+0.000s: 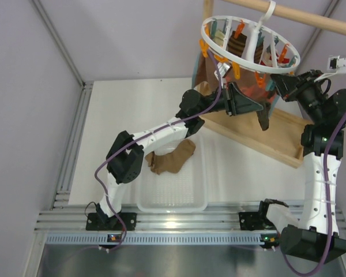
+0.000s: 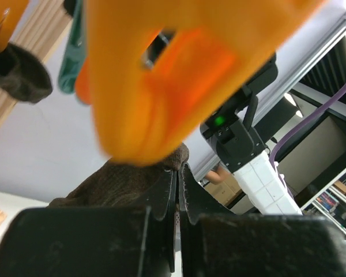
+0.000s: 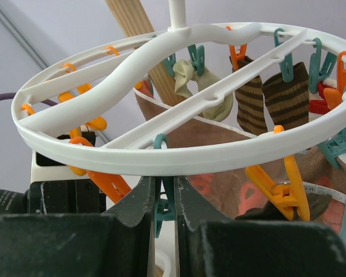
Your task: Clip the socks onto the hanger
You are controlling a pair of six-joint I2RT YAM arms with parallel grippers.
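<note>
My left gripper [image 1: 263, 107] is shut on a dark brown sock [image 1: 264, 119], which hangs from its fingertips just below the hanger's front rim. In the left wrist view the sock [image 2: 118, 186] shows behind the fingers, and a blurred orange clip [image 2: 155, 86] fills the space close above. My right gripper is shut on a green clip [image 3: 164, 209] hanging from the white round hanger [image 3: 219, 160]. Whether that clip's mouth is open cannot be made out. Another brown sock [image 1: 172, 158] lies in the white bin [image 1: 173, 199].
Several clips and hung socks crowd the ring, including a striped sock [image 3: 285, 95] and an orange clip [image 3: 285, 187] holding dark cloth. A wooden rod [image 1: 317, 20] carries the hanger. A wooden tray [image 1: 279, 135] lies on the table below.
</note>
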